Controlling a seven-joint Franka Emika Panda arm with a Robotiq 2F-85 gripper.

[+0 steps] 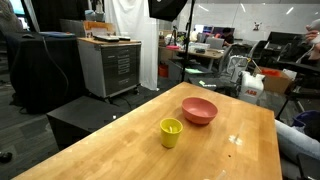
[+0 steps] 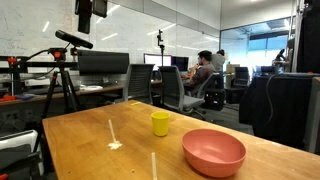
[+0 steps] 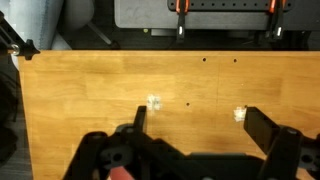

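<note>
My gripper stands open over the wooden table in the wrist view, its dark fingers wide apart with only bare tabletop and pale marks below the gap. A red bowl [image 1: 199,110] rests upright on the table, and a yellow cup [image 1: 170,132] stands apart from it. In the second exterior view the bowl [image 2: 213,151] is nearer the camera and the cup [image 2: 160,123] lies farther back. A sliver of the bowl [image 3: 121,174] shows at the wrist view's bottom edge, mostly hidden by the gripper. The cup is outside that view.
Small white marks [image 3: 153,102] lie on the table [image 1: 110,152]. Thin white strips [image 2: 112,130] show on it in the second exterior view. A grey drawer cabinet [image 1: 109,69] stands beyond the table. Much of the tabletop is clear.
</note>
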